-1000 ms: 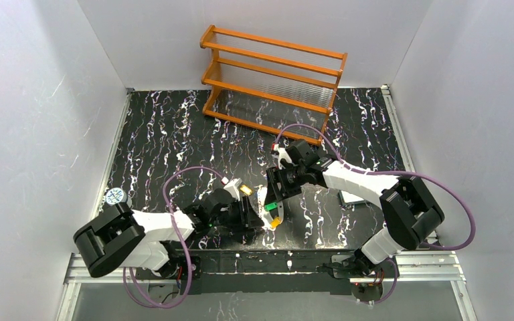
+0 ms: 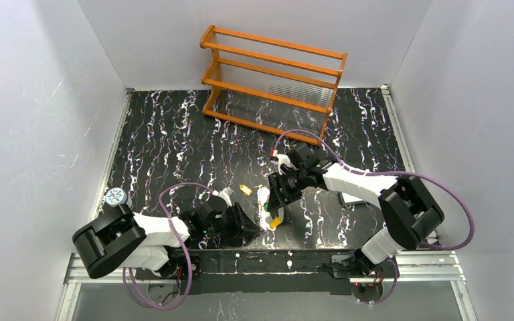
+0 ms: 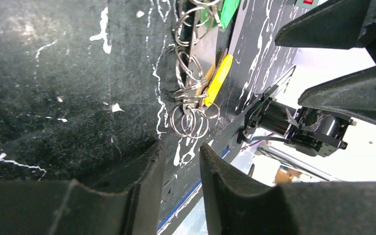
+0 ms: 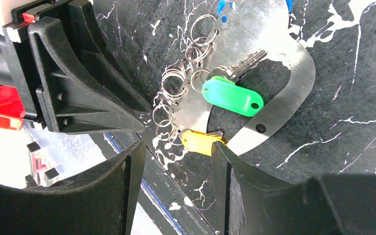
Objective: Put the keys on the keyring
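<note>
A flat metal key holder (image 4: 254, 29) lies on the dark marbled table, several wire rings (image 4: 174, 81) strung along its edge. A key (image 4: 247, 66) with a green tag (image 4: 232, 96) rests on it, and a yellow tag (image 4: 200, 142) sits at its lower end. In the left wrist view the rings (image 3: 191, 122) are just beyond my left gripper, which is partly open and empty. My right gripper, also partly open with nothing visible between its fingers, hangs over the holder near the yellow tag.
Another yellow tag (image 2: 245, 190) lies to the left of the holder. An orange wooden rack (image 2: 274, 83) stands at the back, a white round object (image 2: 116, 196) at far left. A pale flat object (image 2: 351, 198) lies by the right arm. The two grippers are close together.
My left gripper drew back slightly to the left and toward the front edge. My right gripper has shifted a little toward the front.
</note>
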